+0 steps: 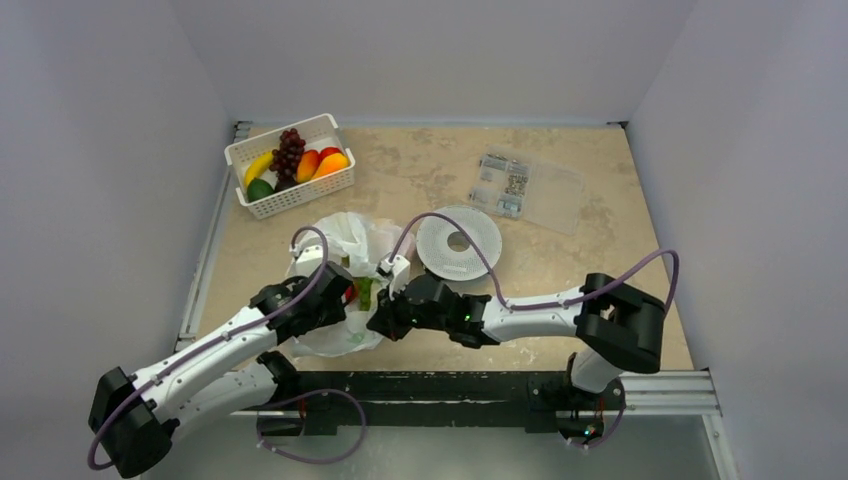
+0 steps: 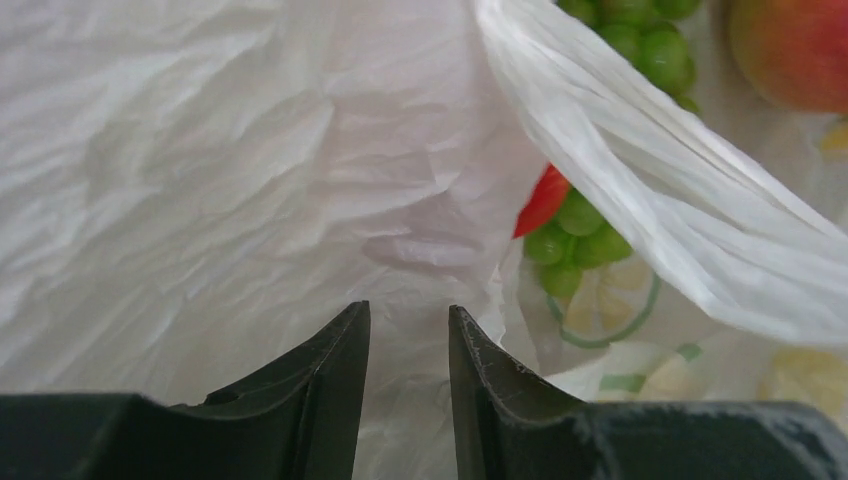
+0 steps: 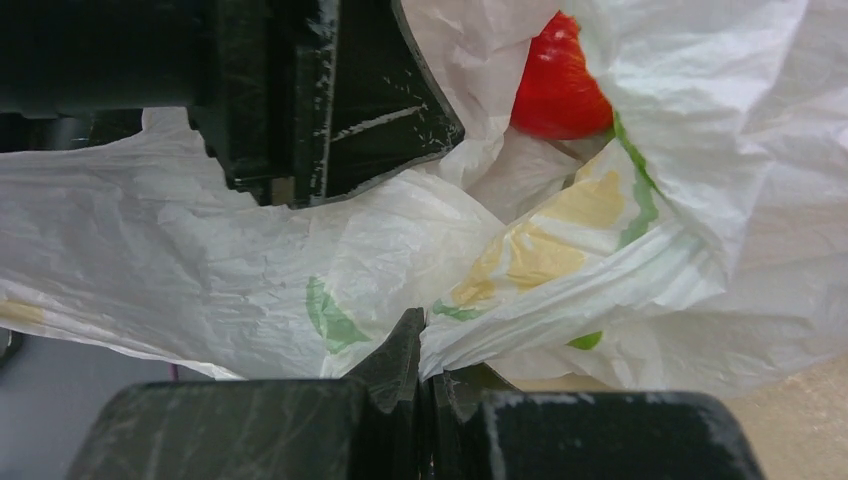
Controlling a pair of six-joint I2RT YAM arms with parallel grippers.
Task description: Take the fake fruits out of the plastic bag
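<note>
A crumpled white plastic bag (image 1: pixel 345 230) lies front left of centre. My left gripper is inside it, fingers part open over bare bag; green grapes (image 2: pixel 660 55), a reddish round fruit (image 2: pixel 790 45) and a small red piece (image 2: pixel 540 200) show beyond a fold. My right gripper is shut on a gathered fold of the bag. In the right wrist view a red fruit (image 3: pixel 560 85) shows among the folds, beside the left gripper's black body.
A white basket (image 1: pixel 240 160) of fruit stands at the back left. A white perforated round plate (image 1: pixel 470 260) lies behind the right arm, a clear parts box (image 1: pixel 540 190) at the back right. The right of the table is mostly clear.
</note>
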